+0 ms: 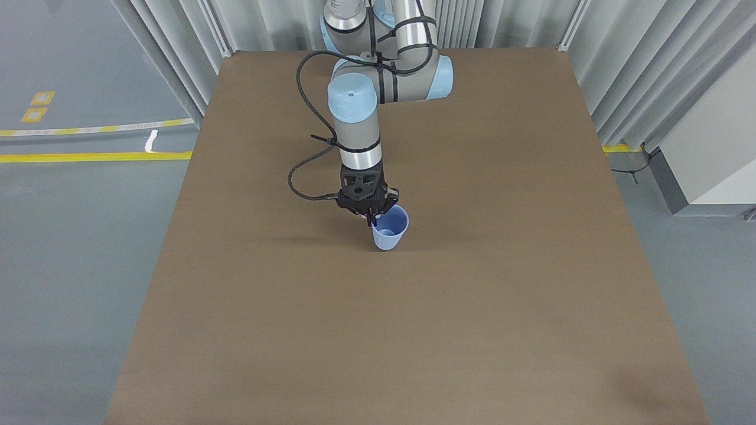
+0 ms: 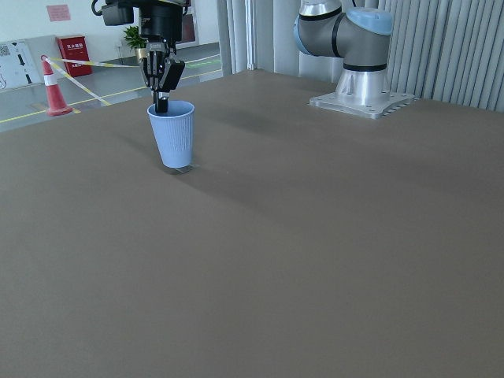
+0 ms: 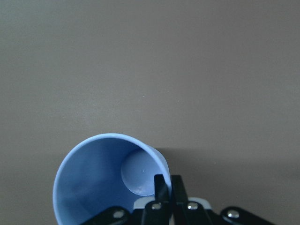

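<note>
A light blue ribbed cup is held upright at about the middle of the brown table, under the black gripper. In the left view the cup sits over a small clear patch, with the gripper at its rim. The wrist view looks into the cup; the gripper is shut on the rim at its right side, one finger inside and one outside. Whether the cup rests fully on the table or hangs just above it is hard to tell.
The robot arm's base stands at the back of the table, by pale curtains. The rest of the tabletop is clear. A traffic cone and a red box are on the floor beyond, in the left view.
</note>
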